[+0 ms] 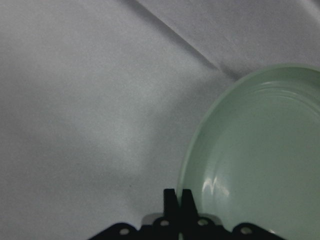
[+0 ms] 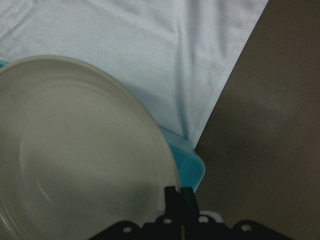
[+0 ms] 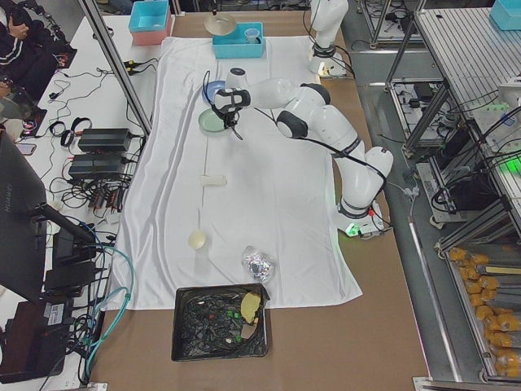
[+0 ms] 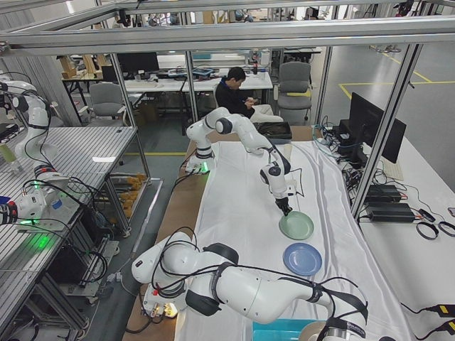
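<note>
A green plate (image 4: 296, 226) lies on the white cloth beside a blue plate (image 4: 302, 260). My left gripper is at the green plate's rim, fingertips together on it in the left wrist view; whether the rim sits between them is hard to see. My right gripper is shut on the rim of a beige plate (image 2: 80, 145), held up over the blue bin (image 3: 240, 50) at the far end of the cloth. A cup (image 3: 252, 34) stands in that bin.
A foil ball (image 3: 258, 263), a cream ladle (image 3: 196, 239) and a pale strip (image 3: 213, 179) lie on the cloth. A black tray (image 3: 187, 326) with scraps sits at the near edge. The middle of the cloth is mostly clear.
</note>
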